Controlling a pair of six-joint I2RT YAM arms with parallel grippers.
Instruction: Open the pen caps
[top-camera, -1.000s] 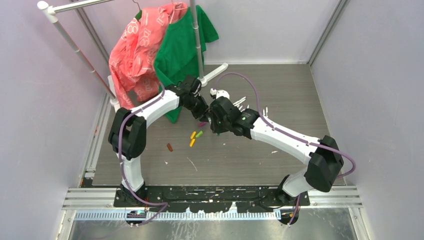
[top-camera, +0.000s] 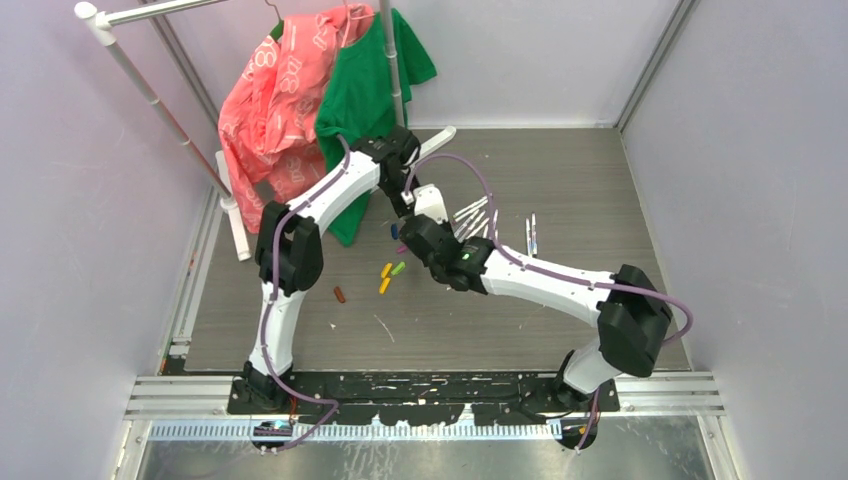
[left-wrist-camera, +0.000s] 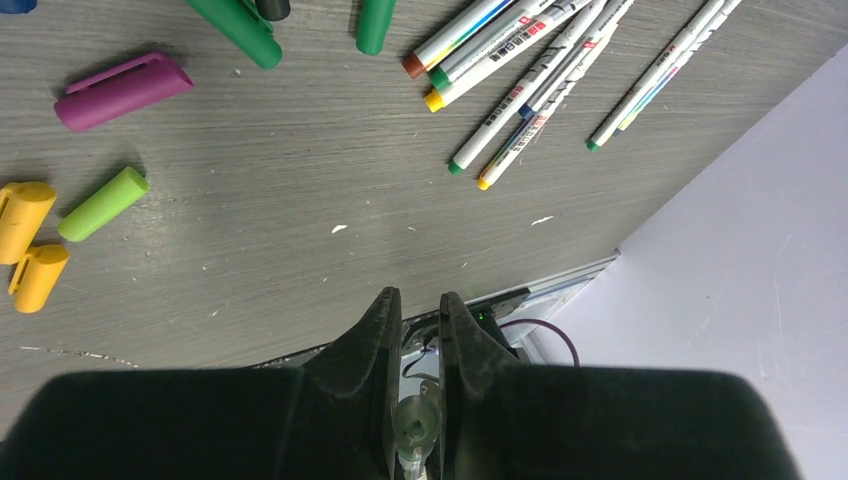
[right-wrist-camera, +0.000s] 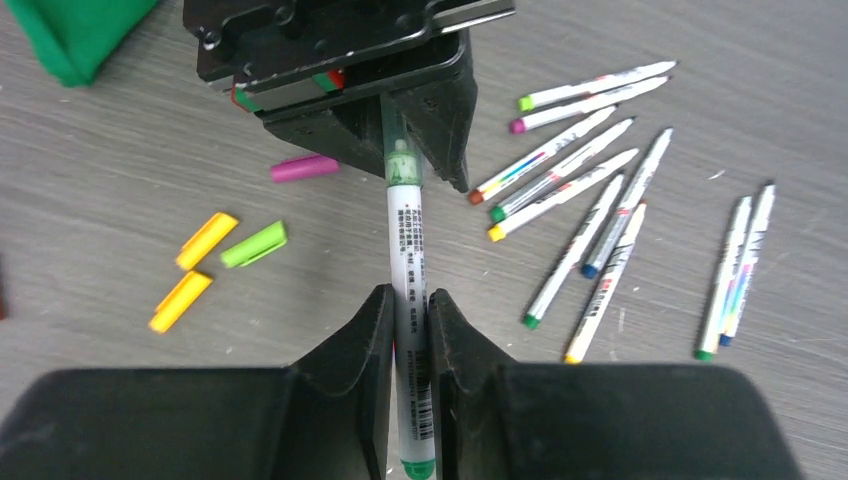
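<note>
A white pen (right-wrist-camera: 410, 240) with a green end and a clear greenish top is held in my right gripper, shut on its barrel in the right wrist view. Its top reaches up between the dark fingers of my left gripper, at the top of that view. In the left wrist view, my left gripper is nearly closed, with the greenish pen end (left-wrist-camera: 416, 430) between its fingers. Loose caps lie on the table: purple (left-wrist-camera: 120, 95), light green (left-wrist-camera: 105, 203), yellow (left-wrist-camera: 35, 280). Several uncapped-looking pens (right-wrist-camera: 580, 250) lie to the right.
A clothes rack with red (top-camera: 270, 110) and green (top-camera: 350, 80) garments stands at the back left, close behind my left arm. Walls border the table (top-camera: 580, 180) at back and sides. The table's front middle and right are largely clear.
Both arms have shifted: the left arm's elbow has moved right and its wrist slightly up in the top view, while the right arm's elbow has moved left and its wrist slightly down.
</note>
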